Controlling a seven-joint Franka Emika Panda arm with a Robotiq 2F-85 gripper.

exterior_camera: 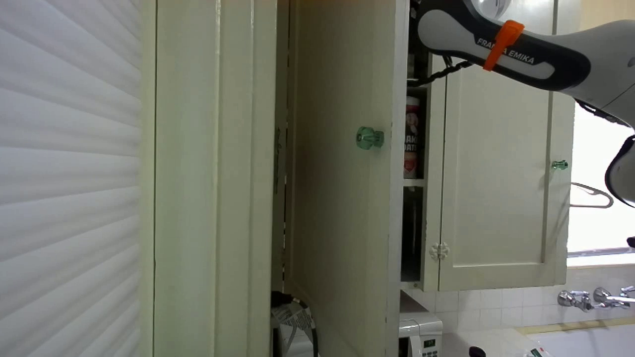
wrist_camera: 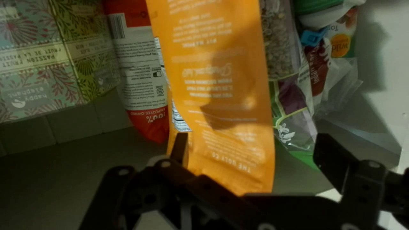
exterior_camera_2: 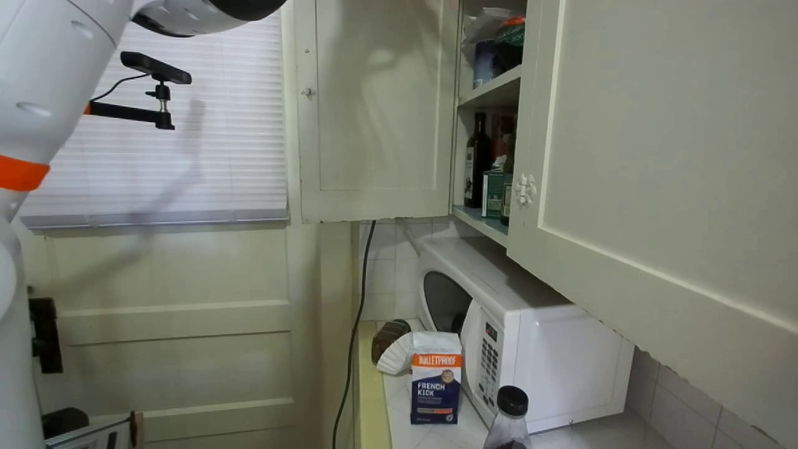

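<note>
In the wrist view my gripper stands open, with one dark finger (wrist_camera: 179,147) at the left and the other finger (wrist_camera: 331,161) at the right. An orange pouch (wrist_camera: 230,115) with pale print shows between the two, hanging or standing inside the cupboard. The left finger overlaps the pouch's lower left edge, while a gap shows between the pouch and the right finger. Whether either finger touches it I cannot tell. Neither exterior view shows the gripper.
Left of the pouch are a red and white bag (wrist_camera: 142,72) and a patterned tea box (wrist_camera: 46,57); clear bags (wrist_camera: 283,46) crowd its right. The cupboard's side wall (wrist_camera: 387,72) bounds the right. An open cupboard door (exterior_camera: 339,208) stands beside the arm (exterior_camera: 530,53).
</note>
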